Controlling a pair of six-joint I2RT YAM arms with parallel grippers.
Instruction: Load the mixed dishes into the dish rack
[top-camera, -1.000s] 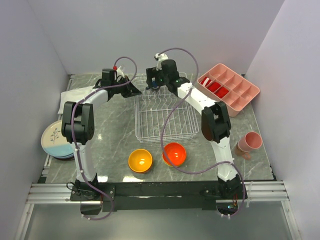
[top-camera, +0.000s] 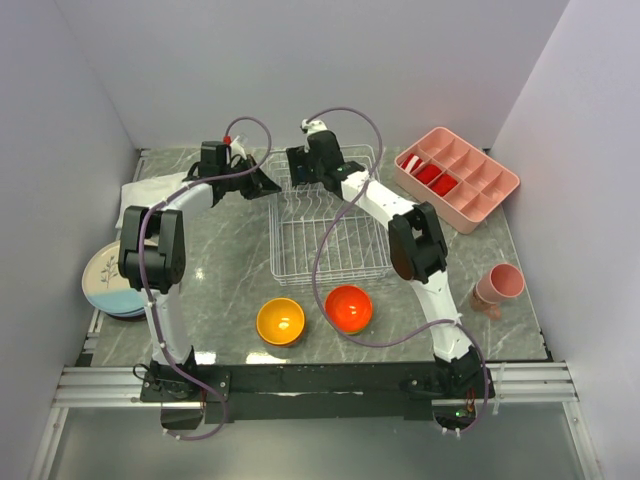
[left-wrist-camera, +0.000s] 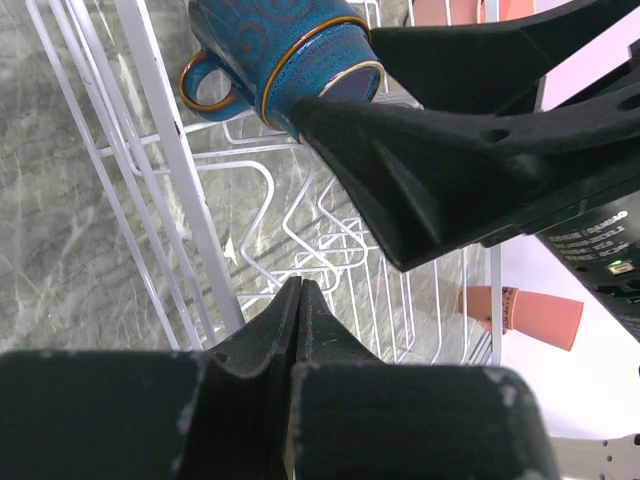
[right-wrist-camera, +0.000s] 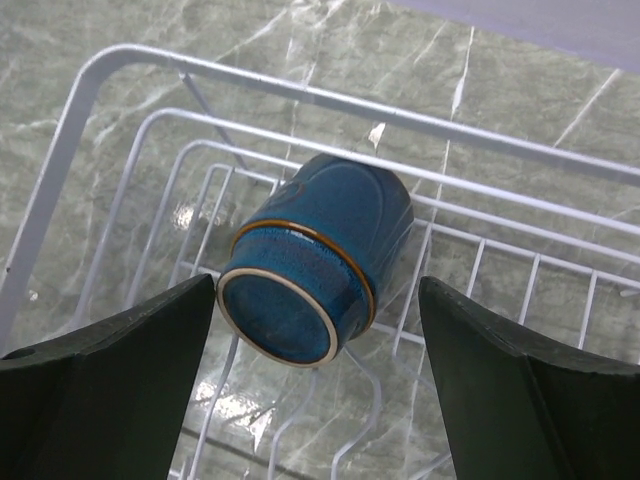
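Observation:
A blue mug with brown rim lies on its side in the top back-left part of the white wire dish rack (top-camera: 330, 273), its base toward my right gripper in the right wrist view (right-wrist-camera: 315, 270). My right gripper (top-camera: 298, 165) hangs over it, open, a finger on either side below the mug's base in that view; whether they touch it is unclear. My left gripper (top-camera: 268, 188) is shut at the rack's left edge, nothing seen between its fingers. In the top view the mug is mostly hidden under the right gripper.
A yellow bowl (top-camera: 280, 321) and red bowl (top-camera: 348, 309) sit in front of the rack. Plates (top-camera: 108, 280) lie far left, a pink compartment tray (top-camera: 475, 180) back right, pink cups (top-camera: 500, 283) front right. A white cloth and plates lie on the counter left of the rack.
My right arm has moved left and slightly toward the front over the mug, which is now more covered in the top view. The left arm shifted very slightly.

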